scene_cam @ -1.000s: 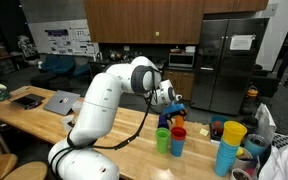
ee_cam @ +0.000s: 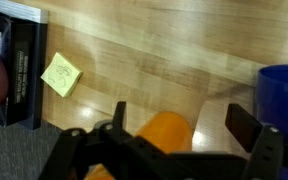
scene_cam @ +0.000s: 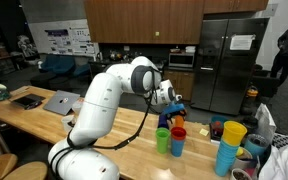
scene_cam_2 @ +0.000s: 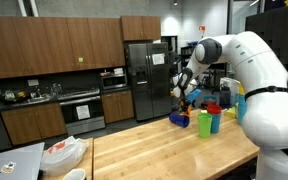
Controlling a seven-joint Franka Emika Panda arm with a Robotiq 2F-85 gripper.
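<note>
My gripper stands open above the wooden table. Low in the wrist view, an orange object (ee_cam: 166,131) shows in the gap between the dark fingers, its lower part cut off by the hand. A dark blue cup (ee_cam: 282,100) is at the right edge, near the right finger. From the first exterior view, the gripper (scene_cam: 171,106) hangs over the far part of the table, with the orange object (scene_cam: 179,121) and blue cup (scene_cam: 165,118) beneath it. The second exterior view shows the blue cup (scene_cam_2: 179,119) apparently tilted or lying; contact with the fingers is unclear.
Green (scene_cam: 163,139) and red (scene_cam: 178,134) cups stand nearer the robot's base. Yellow and blue stacked cups (scene_cam: 227,147) crowd the right side. A yellow note pad (ee_cam: 61,74) lies beside a dark box (ee_cam: 24,65). The table's middle part is largely clear.
</note>
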